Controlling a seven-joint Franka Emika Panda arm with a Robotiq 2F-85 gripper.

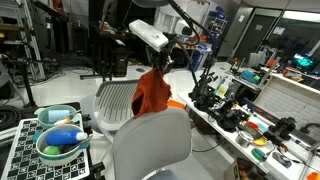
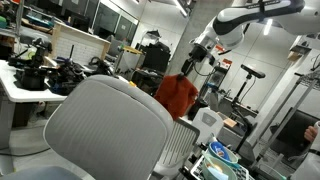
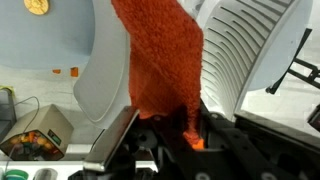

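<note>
A red-orange cloth (image 1: 152,92) hangs from my gripper (image 1: 160,69), which is shut on its upper end. The cloth droops between two grey chairs, in front of the far one (image 1: 116,98) and above the near chair's backrest (image 1: 152,142). In exterior view 2 the cloth (image 2: 178,95) hangs beyond the large near backrest (image 2: 105,130); whether its lower edge touches a chair cannot be told. In the wrist view the cloth (image 3: 165,55) runs out from the dark fingers and covers much of the gap between them.
A bowl-like tub (image 1: 62,140) with blue and green items stands at the left, near a second teal tub (image 1: 55,115). A long table (image 1: 275,125) crowded with tools and small objects runs along the right. Open air surrounds the cloth above the chairs.
</note>
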